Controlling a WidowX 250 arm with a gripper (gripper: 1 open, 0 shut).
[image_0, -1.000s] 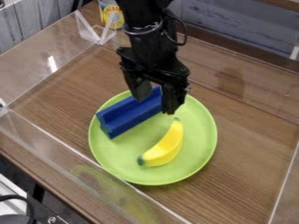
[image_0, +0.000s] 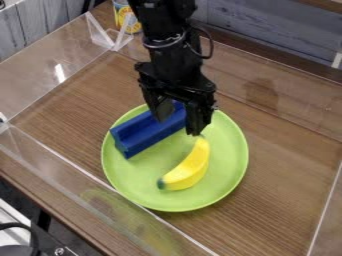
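A green plate (image_0: 214, 187) rests on the wooden surface, holding a blue elongated block (image_0: 138, 136) on its left and a yellow banana (image_0: 186, 170) toward the front right. My black gripper (image_0: 178, 115) hangs over the back of the plate, above the blue block's upper end, with its fingers apart. Whether it touches the block is hard to tell.
A can (image_0: 126, 17) stands at the back left beside clear plastic edging. The wood (image_0: 278, 175) right of the plate is clear, as is the area to its left.
My gripper has shifted slightly over the back of the plate and turned a little. The plate, block and banana look unmoved.
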